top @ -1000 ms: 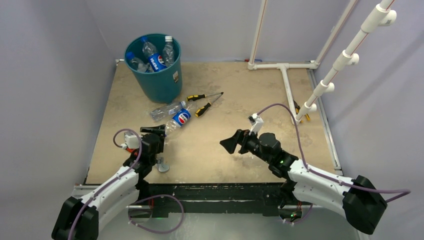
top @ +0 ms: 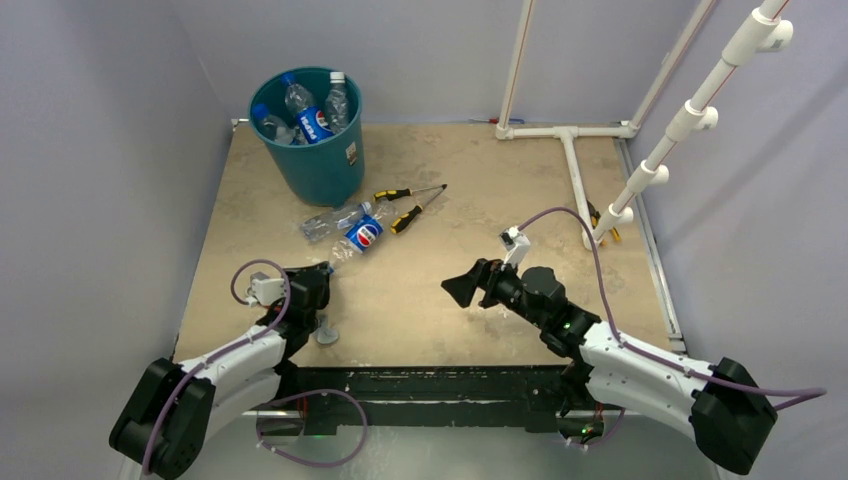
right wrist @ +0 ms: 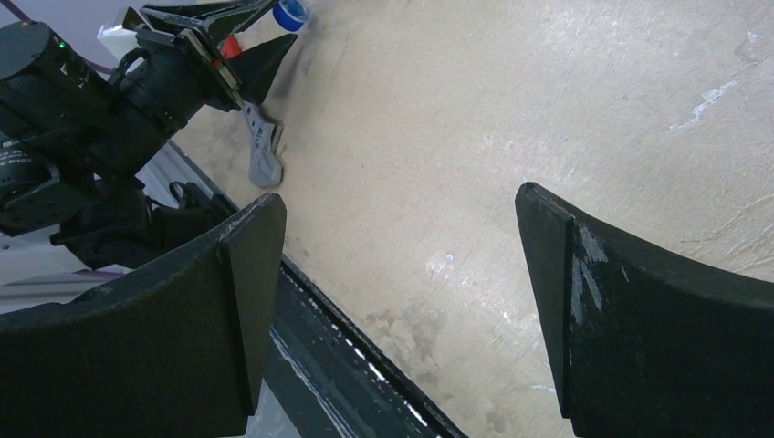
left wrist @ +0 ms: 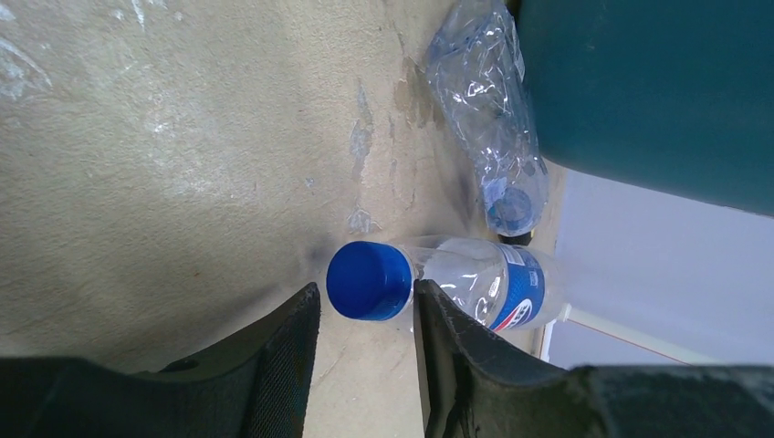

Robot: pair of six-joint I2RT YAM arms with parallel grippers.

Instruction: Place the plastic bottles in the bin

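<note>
A Pepsi bottle (top: 362,234) lies on the worktop, a clear crushed bottle (top: 330,222) beside it. The teal bin (top: 320,170) at back left holds several bottles. My left gripper is at the Pepsi bottle's blue cap (left wrist: 363,278), fingers part open either side just short of it; whether they touch cannot be told. My right gripper stands open over bare worktop, nothing between its fingers.
Two screwdrivers (top: 408,218) lie right of the bottles. A white pipe frame (top: 565,133) stands at back right with a tool behind it. A grey tool (right wrist: 265,164) lies under the left arm. The centre is clear.
My left gripper and wrist have shifted slightly to the right in the top view. The bottles and the right arm look essentially unchanged.
</note>
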